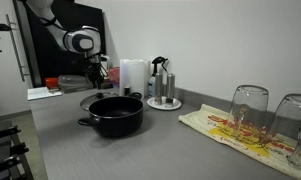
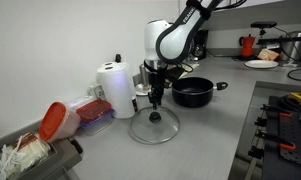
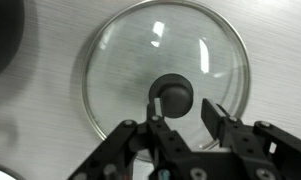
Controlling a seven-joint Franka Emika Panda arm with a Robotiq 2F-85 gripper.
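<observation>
A round glass lid with a metal rim (image 3: pixel 110 70) and a black knob (image 3: pixel 172 94) fills much of the wrist view. My gripper stands over it with its fingers partway apart. The left fingertip overlaps the knob's edge, while a gap shows on the right; whether the knob is held is unclear. In exterior view 2 the lid (image 2: pixel 141 130) appears low at the counter, below the gripper (image 2: pixel 155 103). A black two-handled pot (image 1: pixel 116 122) stands uncovered beside the lid (image 1: pixel 88 103).
A paper towel roll (image 2: pixel 117 90) and a plate with grinders (image 1: pixel 164 103) stand behind. Two upturned glasses (image 1: pixel 249 112) rest on a yellow cloth (image 1: pixel 212 124). The grey counter (image 1: pixel 170 155) is clear in front.
</observation>
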